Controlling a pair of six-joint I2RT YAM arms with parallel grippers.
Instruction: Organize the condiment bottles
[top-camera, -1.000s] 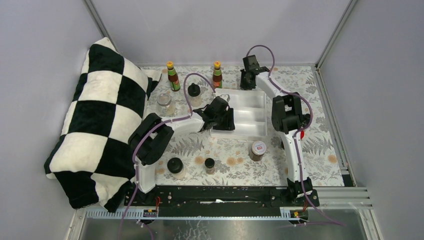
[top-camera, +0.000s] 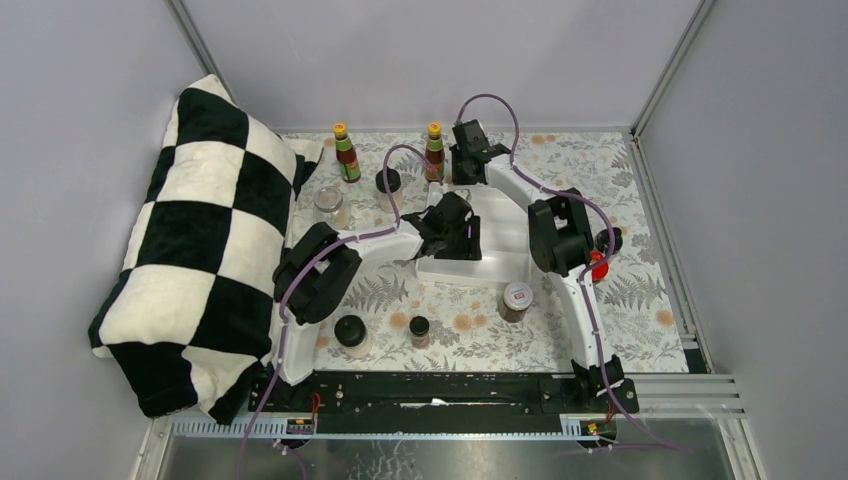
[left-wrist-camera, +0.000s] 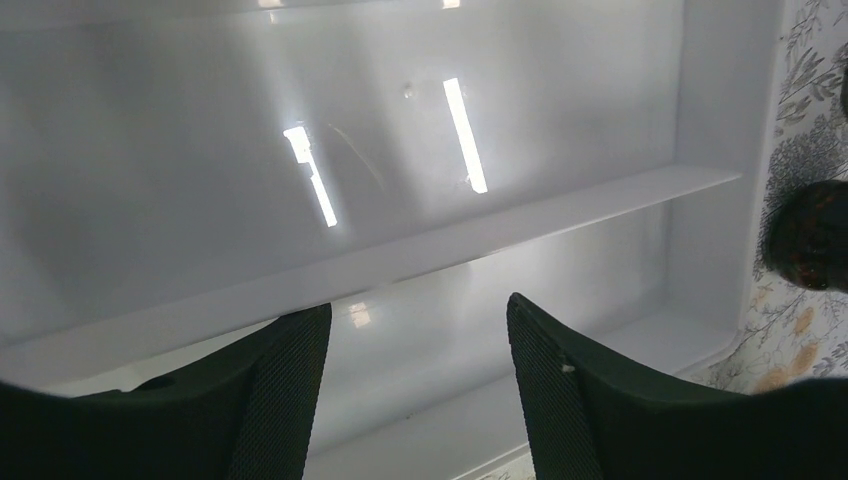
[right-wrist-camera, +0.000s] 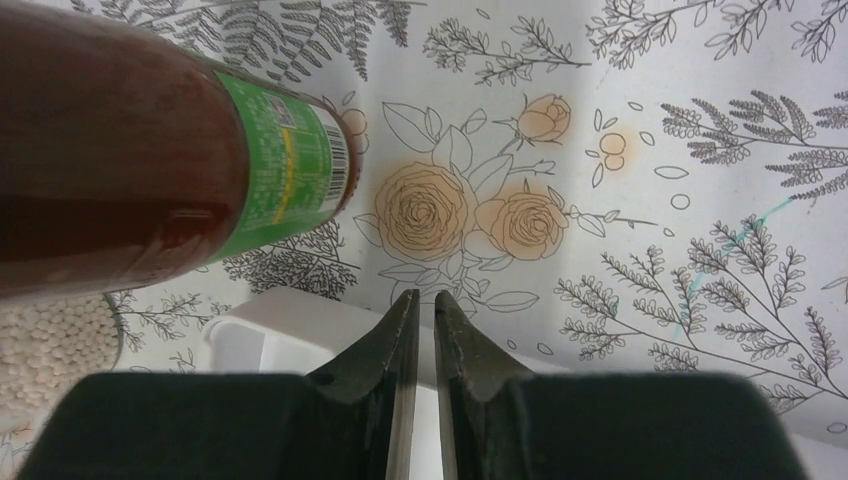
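Observation:
A white tray (top-camera: 500, 266) with divided compartments lies empty where it shows at mid-table. My left gripper (top-camera: 460, 245) is over its left side; in the left wrist view its fingers (left-wrist-camera: 285, 370) stand apart above the front compartment, nothing between them. At the tray's back edge is my right gripper (top-camera: 465, 172), its fingers nearly together over the rim (right-wrist-camera: 300, 318); nothing clearly shows between them. Two sauce bottles with yellow caps (top-camera: 346, 155) (top-camera: 435, 150) stand at the back. The right one's brown-red body and green label (right-wrist-camera: 290, 165) lie close left in the right wrist view.
Left of the tray are a black-topped jar (top-camera: 388, 185) and a clear jar (top-camera: 330, 205). Black-lidded jars (top-camera: 350, 333) (top-camera: 420, 328) stand in front, a white-lidded one (top-camera: 516, 300) near the tray's front right corner. Red- (top-camera: 598, 267) and black-lidded (top-camera: 608, 240) containers sit beyond the right arm.
The tray has shifted a little toward the front. My right gripper has come left along its back edge; my left gripper has moved slightly right.

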